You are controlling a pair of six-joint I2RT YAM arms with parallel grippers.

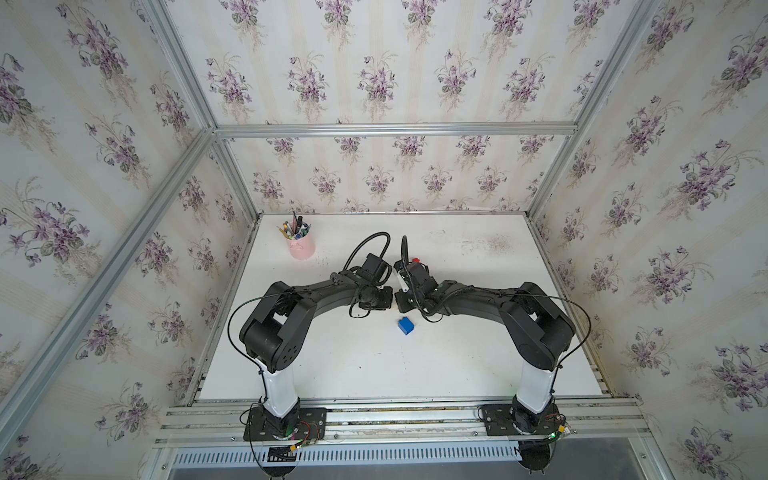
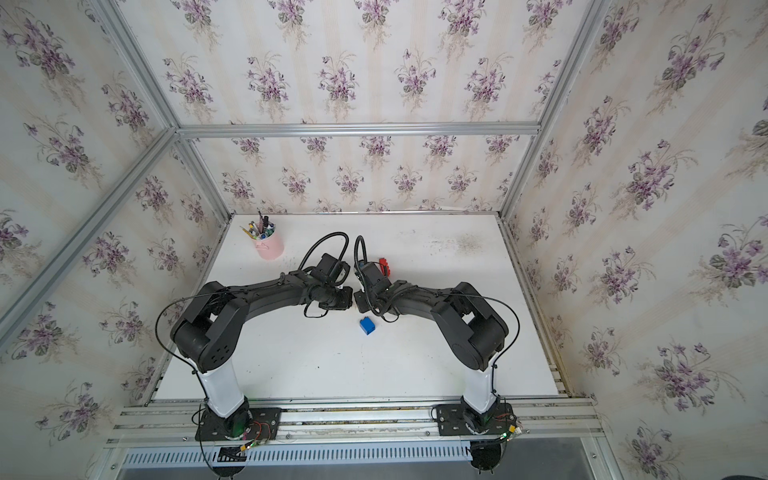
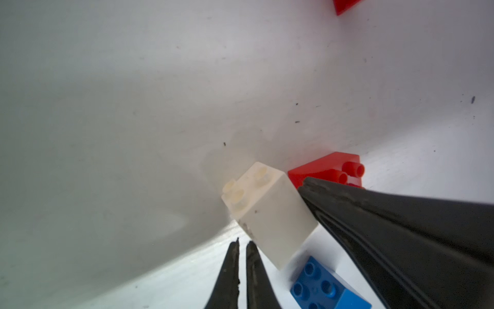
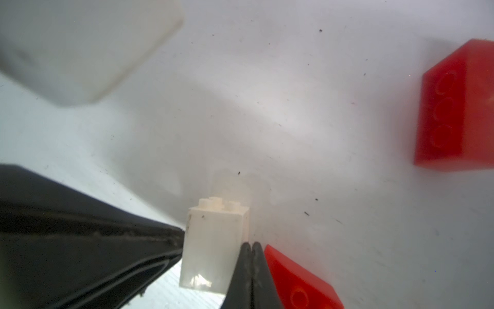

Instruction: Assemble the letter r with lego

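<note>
A white brick with studs showing stands close in front of my left gripper, whose fingers are shut with nothing seen between them. In the right wrist view the same white brick is just left of my right gripper, which is also shut and empty. The black tip of the other arm appears to meet the brick in each wrist view; firm contact cannot be told. Beside the white brick lies a red brick, partly cut off. A blue brick rests nearer the front. Another red brick lies apart.
A pink cup of pens stands at the table's back left. A blurred whitish object fills the right wrist view's upper left corner. Both arms crowd the middle; the front and outer parts of the white table are bare.
</note>
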